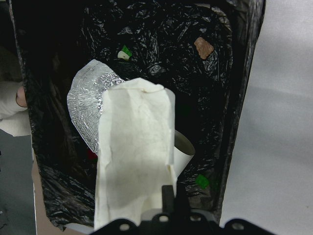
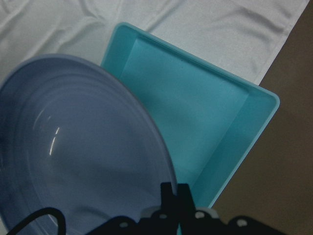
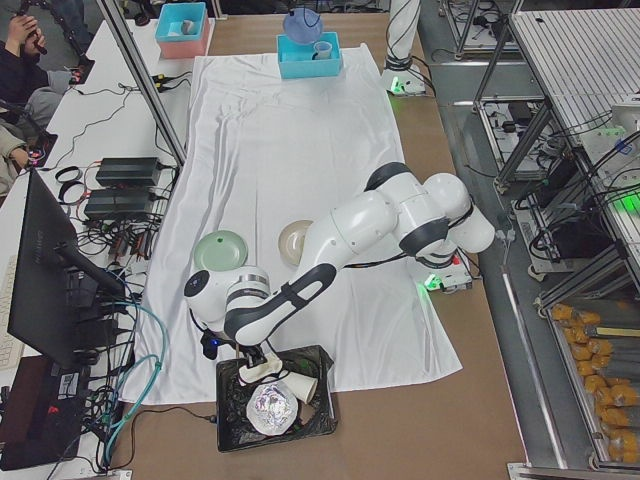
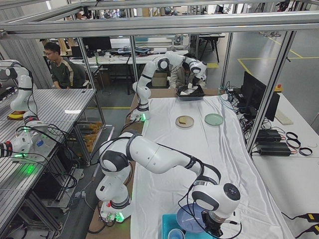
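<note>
My left gripper is shut on a white paper napkin (image 1: pixel 132 152), held above the black-lined bin (image 1: pixel 234 98) that holds crumpled foil (image 1: pixel 88 98), a paper cup (image 1: pixel 181 152) and small scraps. My right gripper is shut on the rim of a blue plastic bowl (image 2: pixel 83 142), which hangs over the turquoise tray (image 2: pixel 200 117). A small cup (image 4: pixel 175 234) stands in that tray in the camera right view.
A green plate (image 3: pixel 218 250) and a beige plate (image 4: pixel 184 121) lie on the white cloth (image 3: pixel 290 130). The cloth's middle is clear; a monitor (image 3: pixel 45 280) and cables line one side.
</note>
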